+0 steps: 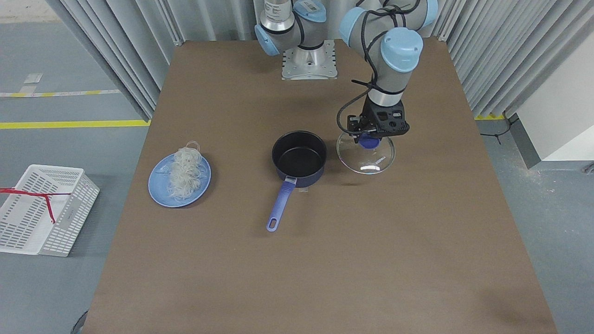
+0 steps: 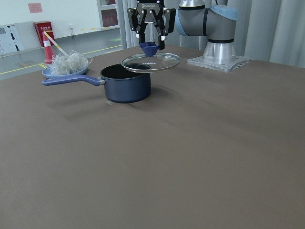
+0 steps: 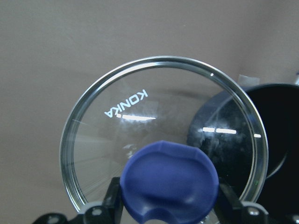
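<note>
My gripper [image 2: 148,38] is shut on the blue knob [image 3: 169,182] of a glass lid [image 1: 365,163], which hangs in the air at the right of a dark blue pot [image 1: 298,156]. In the left view the lid sits higher than the pot's rim, and in the wrist view it partly overlaps the pot's opening. The pot stands on the table with its blue handle [image 1: 279,206] toward the front.
A blue plate [image 1: 160,189] with white noodle-like strands [image 1: 184,170] lies at the left. The base of my arm [image 1: 308,70] stands at the back. The table [image 1: 334,261] is clear at the front and right.
</note>
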